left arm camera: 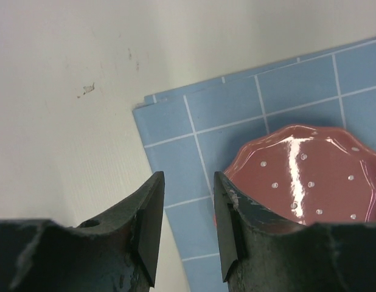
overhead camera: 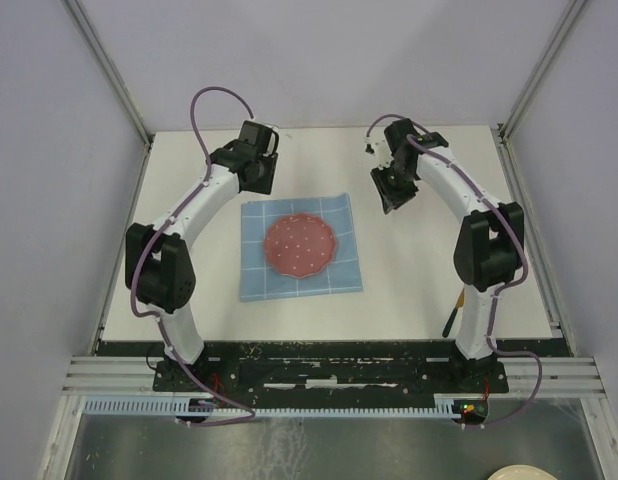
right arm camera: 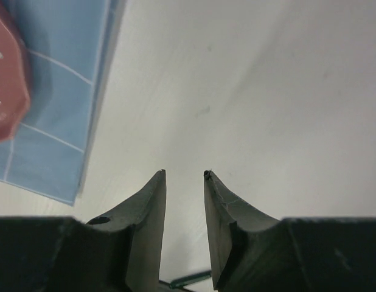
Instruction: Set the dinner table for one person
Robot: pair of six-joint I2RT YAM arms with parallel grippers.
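Note:
A red, spotted, scalloped plate (overhead camera: 300, 244) rests on a folded blue checked placemat (overhead camera: 299, 287) at the table's middle. My left gripper (overhead camera: 264, 185) is above the table just beyond the mat's back left corner; in its wrist view (left arm camera: 189, 182) the fingers stand slightly apart, empty. My right gripper (overhead camera: 387, 200) hangs right of the mat, over bare table, its fingers (right arm camera: 145, 225) also apart with nothing between them. Cutlery (overhead camera: 450, 321) at the front right, dark-handled, is mostly hidden by the right arm.
White table (overhead camera: 169, 170) with free room left and right of the mat and behind it. A pale round item (overhead camera: 524, 470) lies off the table at the bottom right.

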